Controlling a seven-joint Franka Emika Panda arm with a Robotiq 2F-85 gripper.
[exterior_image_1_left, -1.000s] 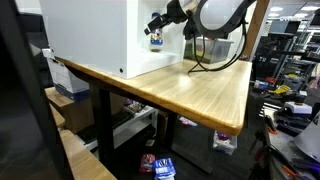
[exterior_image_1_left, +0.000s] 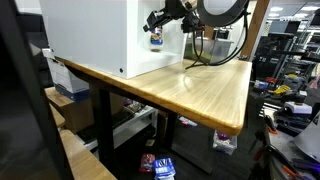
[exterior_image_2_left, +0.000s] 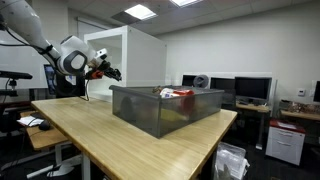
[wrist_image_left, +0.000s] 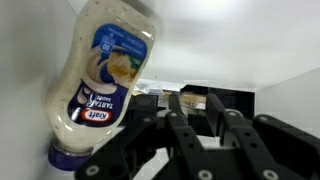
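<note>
A Kraft bottle (wrist_image_left: 100, 75) with a cream body, blue label and dark purple cap fills the left side of the wrist view. In exterior view 1 the same bottle (exterior_image_1_left: 156, 38) is seen against the white box interior, just below my gripper (exterior_image_1_left: 153, 18). My gripper is partly open, its dark fingertips apart with no object between them. The bottle lies outside the fingers, to their left in the wrist view. In exterior view 2 the gripper (exterior_image_2_left: 112, 73) is at the open side of the white box (exterior_image_2_left: 150, 60); the bottle cannot be made out there.
A wooden table (exterior_image_1_left: 185, 85) extends in front of the white box. On it stands a grey bin (exterior_image_2_left: 165, 110) holding assorted items. White panels stand close around the gripper. The table's near area is clear in exterior view 2.
In exterior view 1 the arm has shifted upward, and my gripper has moved slightly up relative to the bottle. The bottle shows no clear movement.
</note>
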